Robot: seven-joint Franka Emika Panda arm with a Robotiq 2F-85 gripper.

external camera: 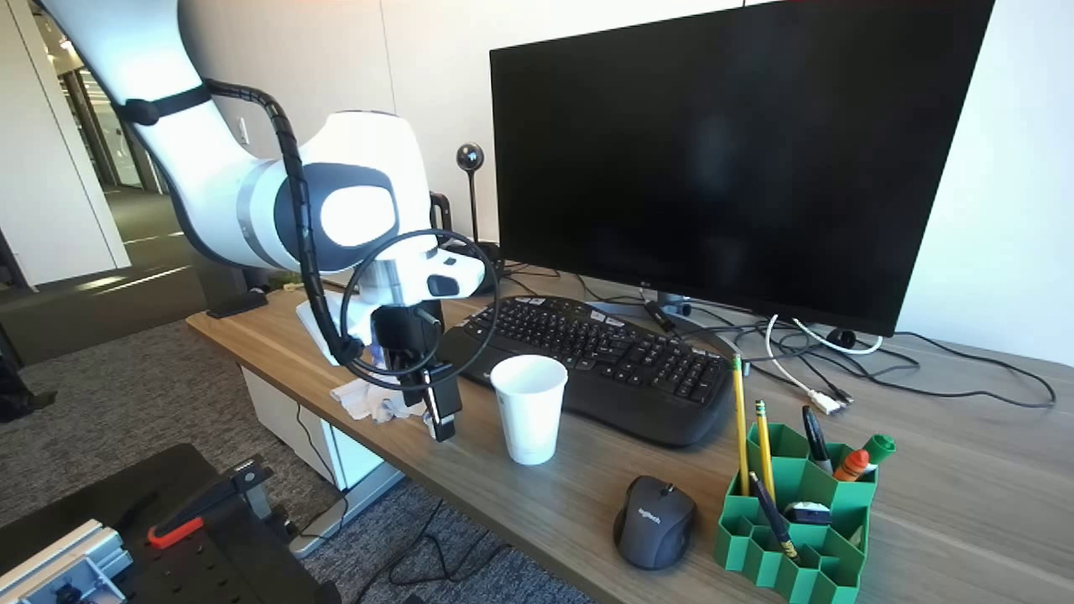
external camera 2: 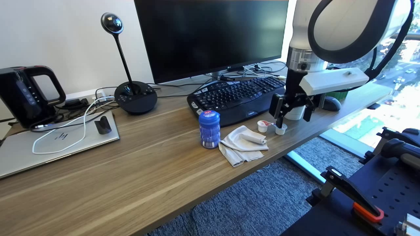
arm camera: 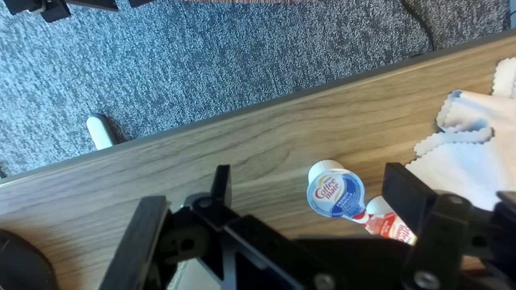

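Low over the desk, my gripper stands open, its two fingers wide apart. Between and below them in the wrist view lies a blue-lidded Coffee mate creamer cup (arm camera: 335, 191), touching nothing of the fingers that I can make out. A second creamer with a red label (arm camera: 389, 224) is close beside it, partly covered by the right-hand finger. Exterior view 2 shows both small cups, the red one (external camera 2: 262, 126) and the blue-lidded one (external camera 2: 280, 129), by the gripper (external camera 2: 292, 116). A white paper cup (external camera: 529, 411) stands upright to the gripper's right in exterior view 1.
A crumpled pale cloth (external camera 2: 244, 145) and a blue bottle (external camera 2: 209, 129) lie left of the creamers. Behind are the keyboard (external camera: 594, 352) and monitor (external camera: 725, 171). A mouse (external camera: 655, 523) and green pen holder (external camera: 795, 513) stand farther right. The desk's front edge is near.
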